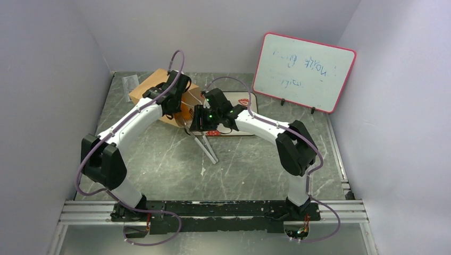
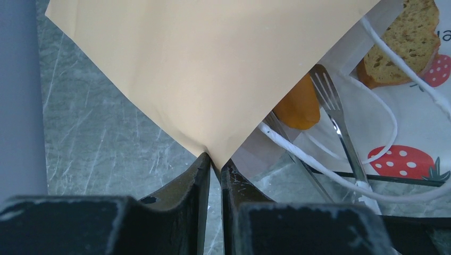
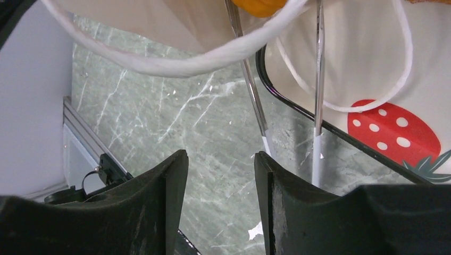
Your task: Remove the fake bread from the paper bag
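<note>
The tan paper bag [image 1: 151,85] lies on its side, its mouth facing right. My left gripper is shut on the bag's edge at the mouth. Inside the mouth sits an orange rounded piece [image 2: 302,106], which may be fake bread; the bag covers part of it. A fake bread slice [image 2: 407,45] lies outside on the tray [image 1: 239,133]. Two forks [image 2: 345,141] [image 3: 252,98] stretch from the bag mouth out over the tray's edge. Just past their white handles in the right wrist view, my right gripper stands open, nothing between its fingers.
White rope handles [image 2: 372,103] loop from the bag's mouth across the tray. A whiteboard [image 1: 303,71] stands at the back right. Clear plastic [image 1: 129,85] lies left of the bag. The front of the table [image 1: 170,170] is clear.
</note>
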